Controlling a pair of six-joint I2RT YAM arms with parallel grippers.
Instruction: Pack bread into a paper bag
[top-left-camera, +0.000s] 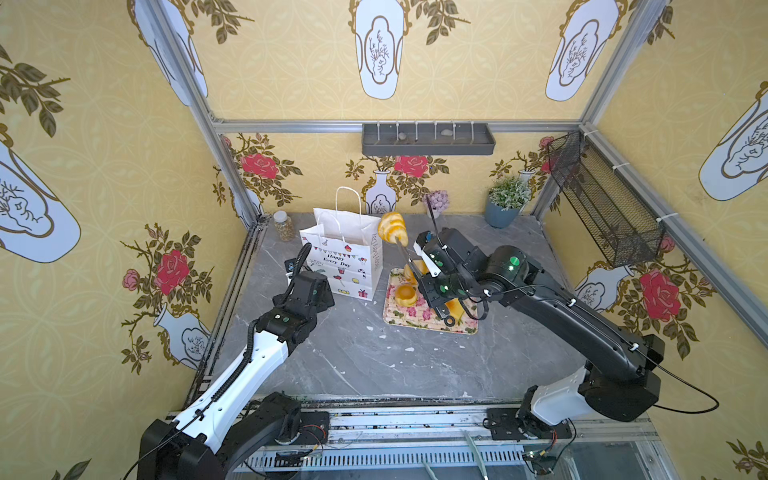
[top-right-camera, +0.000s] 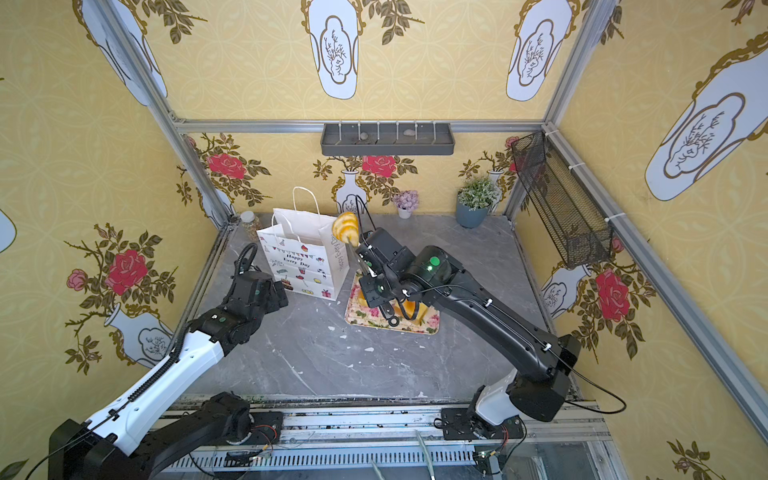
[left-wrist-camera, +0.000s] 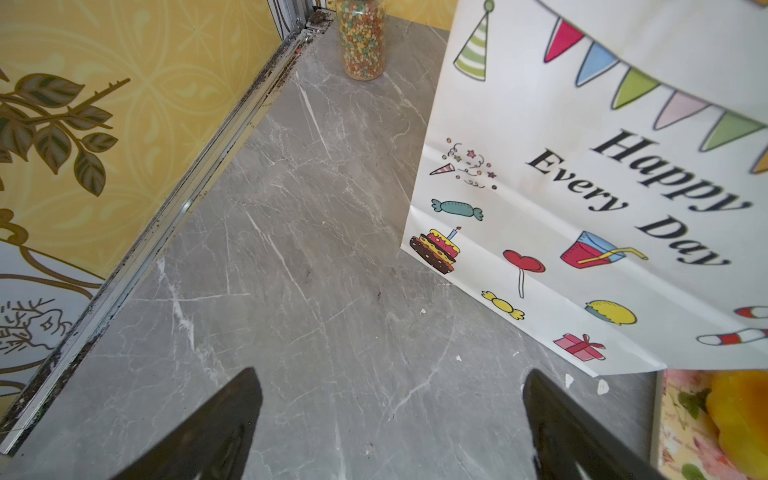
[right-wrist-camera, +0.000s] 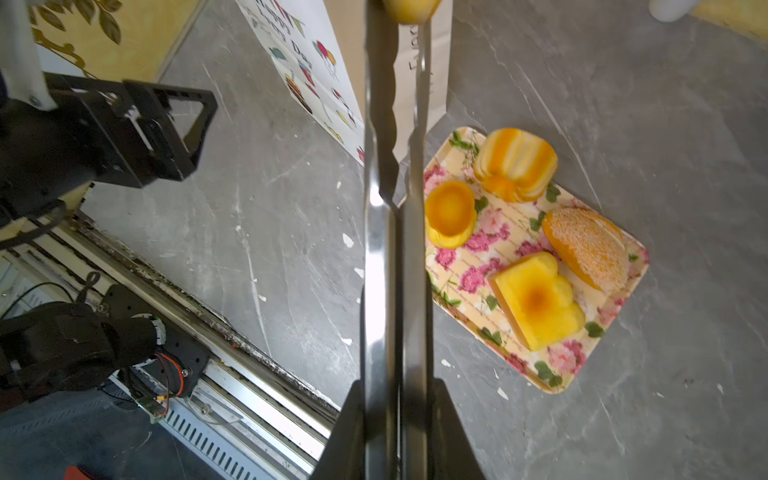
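Observation:
The white paper bag stands upright on the grey table with its handles up. My right gripper is closed around metal tongs. A striped yellow-white bread is at the far tip of the tongs, raised beside the bag's upper right side. In the right wrist view only the edge of that bread shows. On a flowered tray lie a striped bun, a round tart-like bread, a sesame bun and a yellow loaf. My left gripper stands open and empty before the bag.
A jar of coloured grains stands behind the bag on the left. Along the back are a small purple flower pot and a blue plant pot. Clear table lies in front of the bag and tray.

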